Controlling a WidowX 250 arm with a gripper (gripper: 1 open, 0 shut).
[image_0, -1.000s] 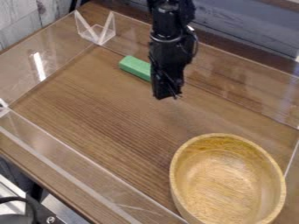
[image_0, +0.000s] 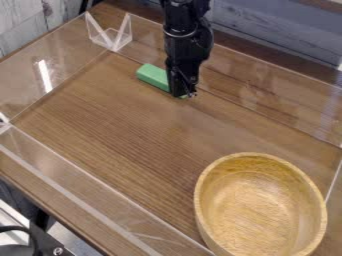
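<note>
The black gripper (image_0: 179, 90) hangs at the upper middle, at the right end of a green block (image_0: 154, 76) lying on the wooden table. Its fingertips are small and dark here, and whether anything is between them is hard to see; part of the block is hidden behind the gripper.
A large pale yellow oval bowl (image_0: 261, 240) sits at the lower right. A clear plastic object (image_0: 110, 35) stands at the upper left. The middle and left of the wooden table (image_0: 107, 150) are bare, and so is the area to the right of the gripper.
The gripper has moved back, away from the camera, and slightly left, closer against the green block. The block and bowl look unmoved.
</note>
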